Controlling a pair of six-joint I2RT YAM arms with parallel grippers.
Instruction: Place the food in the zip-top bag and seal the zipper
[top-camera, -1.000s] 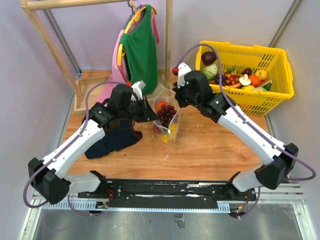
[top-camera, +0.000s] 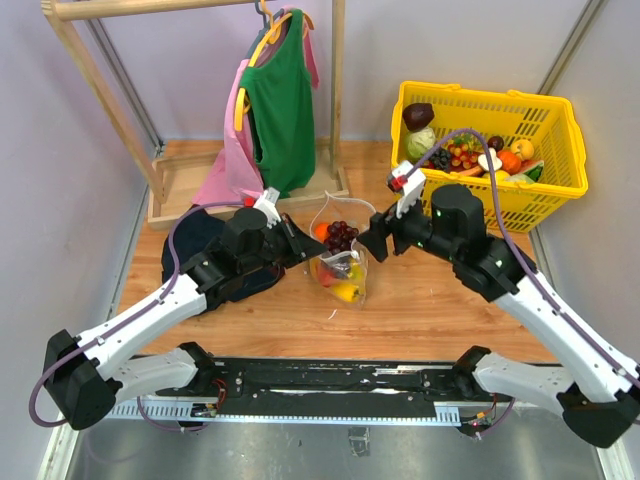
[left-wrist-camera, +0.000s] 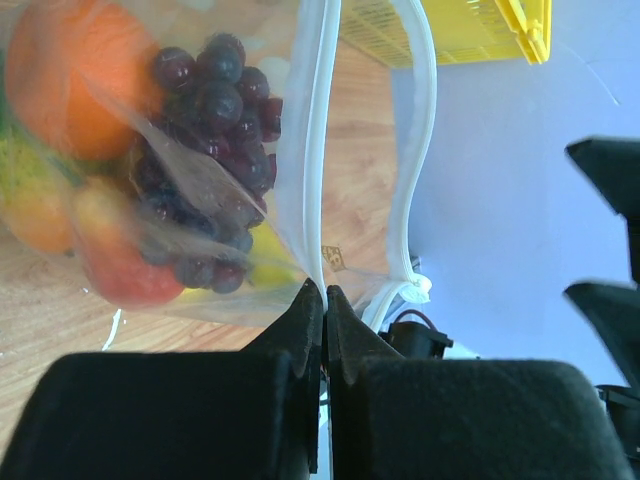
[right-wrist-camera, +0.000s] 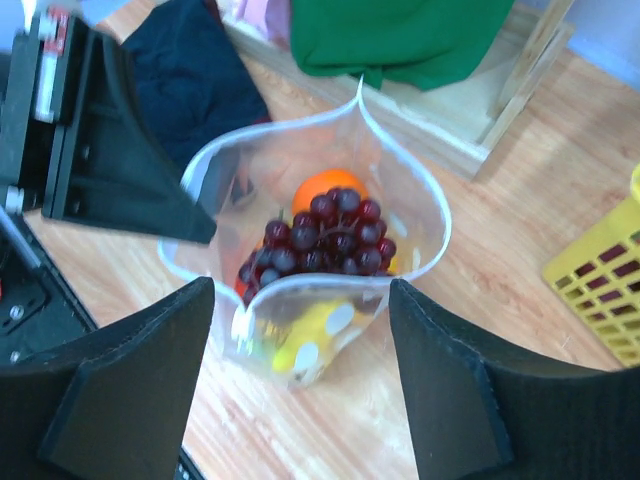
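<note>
The clear zip bag stands mid-table, its mouth open, holding dark grapes, an orange, red and yellow produce. My left gripper is shut at the bag's rim; in the left wrist view the white zipper strip runs down into its closed fingertips. My right gripper stands open just right of the bag; in the right wrist view the bag shows between and beyond its fingers.
A yellow basket of produce stands back right. A wooden rack with hanging clothes is back left, and dark cloth lies left of the bag. Bare table is right and in front of the bag.
My right gripper has moved from above the bag's back rim toward the front and right. My left gripper has come lower in the top view, and the bag's mouth has changed shape.
</note>
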